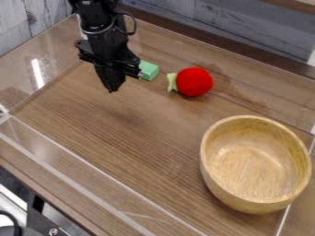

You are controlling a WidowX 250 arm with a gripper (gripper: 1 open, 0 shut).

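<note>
My gripper (113,81) hangs over the upper left of the wooden table, shut, with nothing visible between its fingers. Just right of it lies a green block (147,70), partly behind the arm. Further right sits a red round object (194,82) with a pale green piece (174,82) at its left side.
A large tan bowl (252,194) stands at the lower right of the table. The middle and lower left are clear. A pale edge or wall lies at the far upper left.
</note>
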